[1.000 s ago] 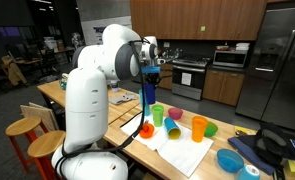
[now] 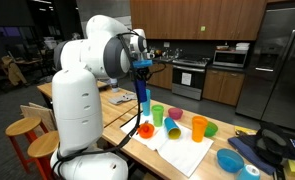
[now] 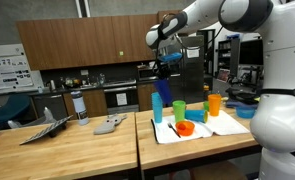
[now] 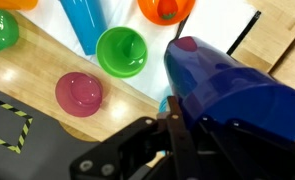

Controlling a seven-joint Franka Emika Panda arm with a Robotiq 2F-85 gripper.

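Note:
My gripper point(image 2: 142, 70) is shut on a tall dark blue cup point(image 2: 141, 89), held up above the table. In exterior view 2 this cup point(image 3: 166, 85) hangs over a light blue cup point(image 3: 158, 107). From the wrist, the held cup point(image 4: 202, 65) fills the right of the picture, its near end at the gripper. It hides most of the light blue cup point(image 4: 165, 104) below. Whether the two cups touch cannot be made out.
A green cup point(image 4: 121, 53), a pink bowl point(image 4: 79, 94), an orange bowl point(image 4: 166, 10) and a blue cup point(image 4: 83, 22) lie nearby. An orange cup point(image 2: 199, 127) and blue bowls point(image 2: 230, 161) stand farther along. The wooden table point(image 3: 77, 146) has free room at left.
In exterior view 1 my arm and the dark blue cup have shifted a little to the left. The cup stays in the gripper, and the things on the table look unmoved.

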